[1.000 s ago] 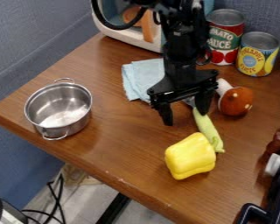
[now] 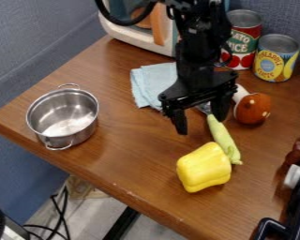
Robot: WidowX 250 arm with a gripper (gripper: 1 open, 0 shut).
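Note:
My black gripper [image 2: 198,112] hangs over the back middle of the wooden table, its fingers low above a pale green corn or vegetable [image 2: 227,142] and beside a red-orange tomato or onion [image 2: 251,110]. Whether it is open or shut, or holds anything, is hard to tell. A yellow pepper [image 2: 202,169] lies in front. A steel pot [image 2: 63,118] stands at the left. A light blue cloth [image 2: 153,81] lies behind the gripper, and a white item partly shows at its right.
Two cans, tomato sauce [image 2: 239,42] and a yellow one [image 2: 277,58], stand at the back right beside a toaster-like appliance [image 2: 127,28]. Dark objects [image 2: 292,192] line the right edge. The table's centre-left [image 2: 127,150] is clear.
The gripper has shifted very slightly; the objects on the table look unmoved.

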